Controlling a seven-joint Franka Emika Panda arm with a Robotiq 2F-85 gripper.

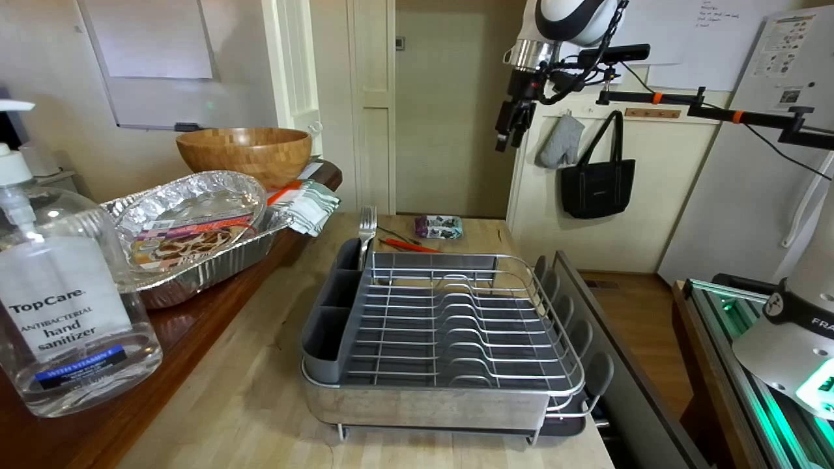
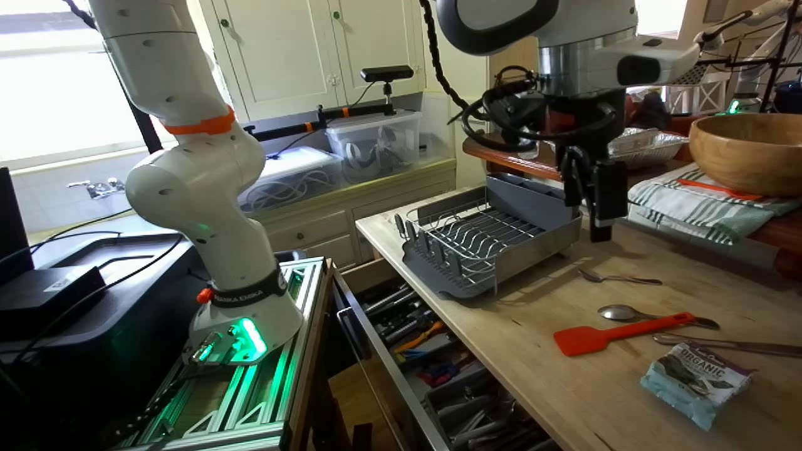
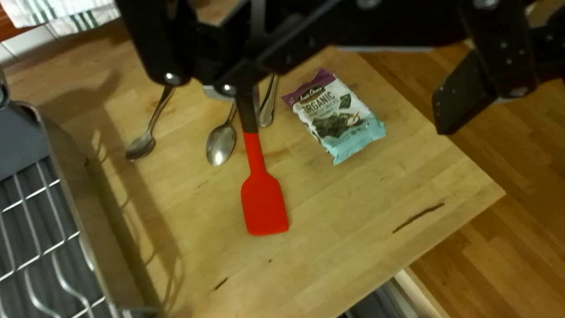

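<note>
My gripper [image 1: 512, 144] hangs high above the far end of the wooden table, clear of everything on it. In the wrist view its fingers [image 3: 465, 95] are spread wide and it is open, with nothing held. Below lie a red spatula [image 3: 265, 204], a spoon [image 3: 220, 142], a smaller spoon [image 3: 141, 145] and a snack packet [image 3: 339, 116]. Part of the spatula's handle is hidden behind the gripper in that view. Another metal utensil [image 2: 729, 344] rests near the packet. The grey dish rack [image 1: 461, 410] has a fork [image 1: 367, 227] upright in its utensil holder [image 1: 324, 344].
An open drawer [image 2: 421, 353] full of utensils runs along the table's side. A raised shelf beside the table carries a wooden bowl [image 1: 246, 152], foil trays [image 1: 191, 273], a striped towel [image 1: 309, 204] and a sanitizer bottle [image 1: 70, 312]. Bare tabletop surrounds the spatula's head.
</note>
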